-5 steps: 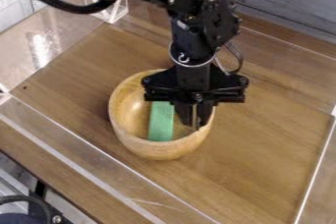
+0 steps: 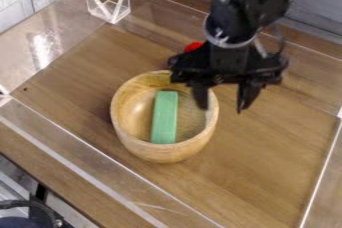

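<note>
A wooden bowl point(image 2: 134, 132) stands on the wooden table, with a green oblong block point(image 2: 164, 117) lying inside it. My black gripper point(image 2: 223, 84) hangs blurred above the bowl's back-right rim and to its right, its two fingers apart with nothing visible between them. A small red object point(image 2: 194, 48) is partly hidden behind the gripper at the back.
A clear plastic holder point(image 2: 110, 3) stands at the back left. Clear table surface point(image 2: 267, 162) lies to the right of the bowl and to its left. A raised wall runs along the back.
My gripper has moved right and up from over the bowl, uncovering more of the green block and bringing the red object into view.
</note>
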